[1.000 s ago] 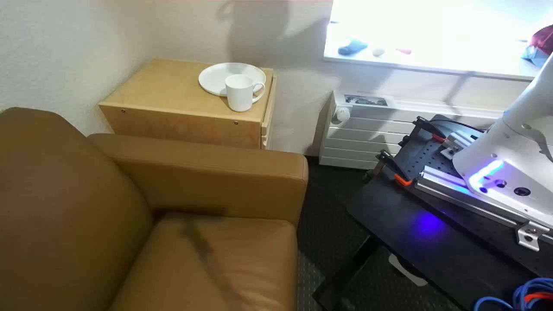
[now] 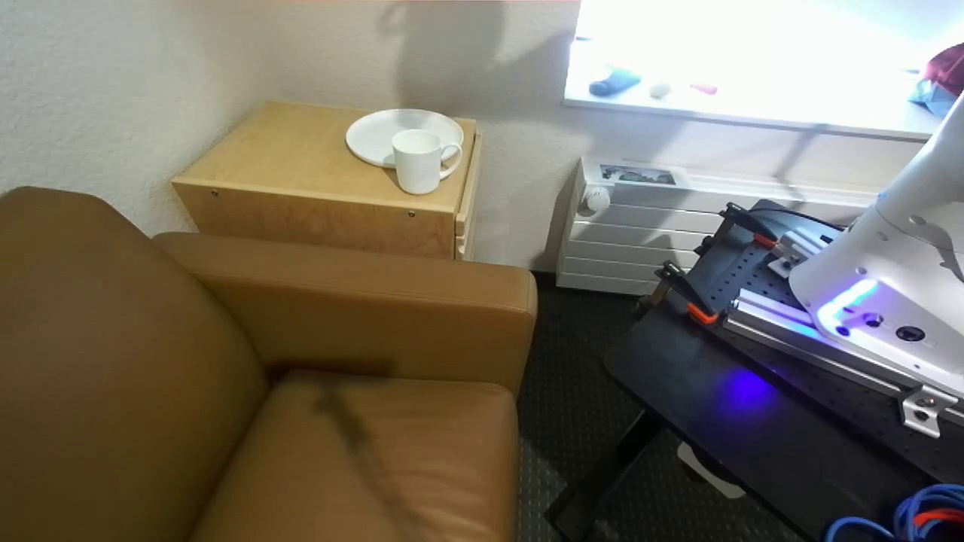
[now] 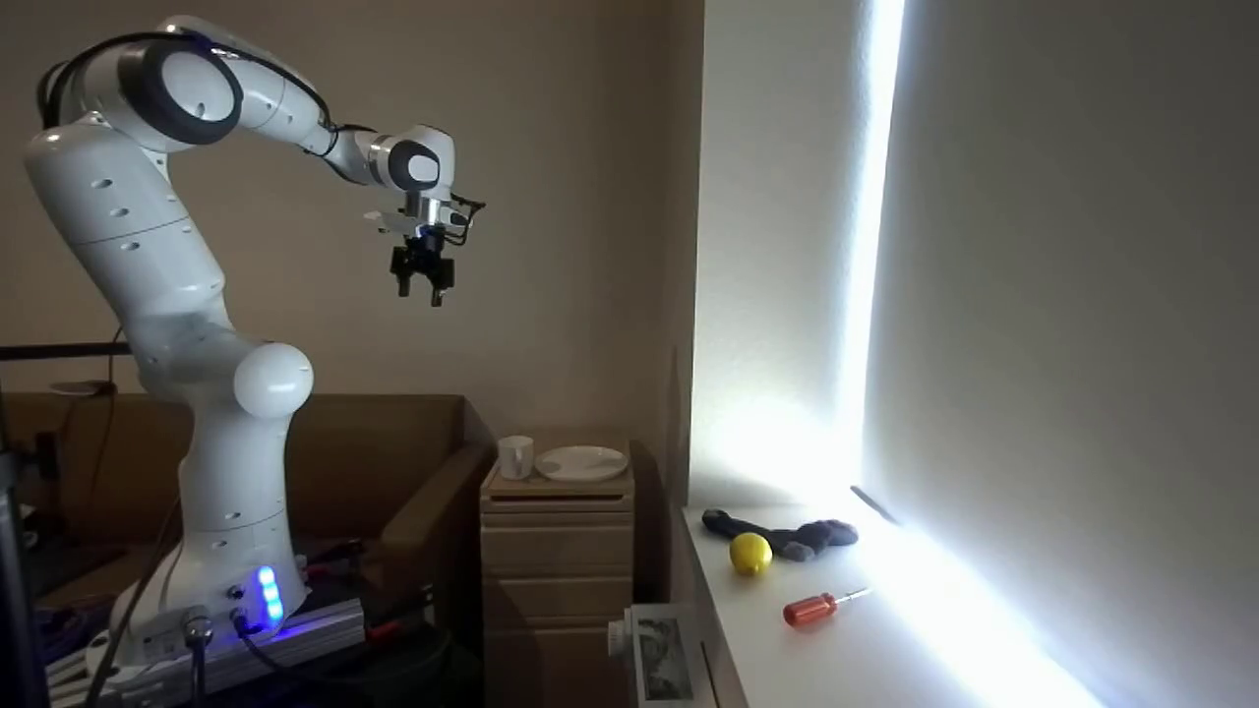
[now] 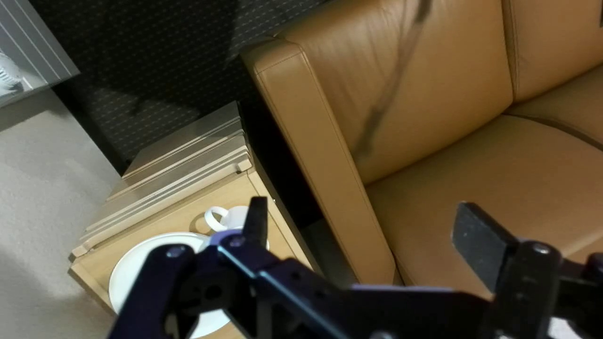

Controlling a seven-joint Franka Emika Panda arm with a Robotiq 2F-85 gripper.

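Observation:
High above the room, my gripper (image 3: 421, 295) points downward in exterior view 2. Its fingers stand apart, and in the wrist view the two fingers (image 4: 482, 243) are wide open with nothing between them. A white mug (image 2: 418, 162) stands upright on the wooden cabinet (image 2: 289, 144). Beside it lies a round white plate (image 2: 370, 135), partly behind the mug in exterior view 1. From the wrist, the plate (image 4: 127, 271) and mug (image 4: 232, 217) appear far below, both partly covered by the gripper.
A brown sofa (image 2: 361, 302) stands against the cabinet. The windowsill (image 3: 767, 637) holds a yellow lemon (image 3: 750, 554), a red screwdriver (image 3: 809, 609) and a dark soft item (image 3: 806, 541). Below the window is a white radiator (image 2: 623, 221). Around the gripper the air is clear.

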